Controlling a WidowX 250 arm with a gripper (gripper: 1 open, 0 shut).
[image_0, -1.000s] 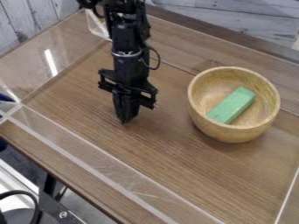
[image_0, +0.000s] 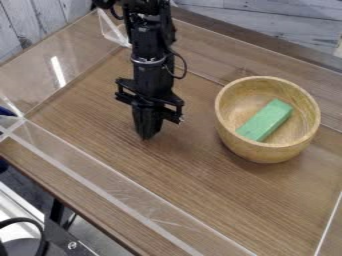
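A black robot arm reaches down from the top of the camera view, its gripper (image_0: 140, 130) low over the wooden table, left of centre. The gripper looks shut, with nothing visible between its fingers. To its right sits a round tan bowl (image_0: 251, 150) with a green block (image_0: 267, 124) lying inside.
The wooden table (image_0: 160, 200) is clear in front of the gripper and to its left. A black cable (image_0: 20, 222) lies at the lower left corner. A clear plastic rim runs along the left side.
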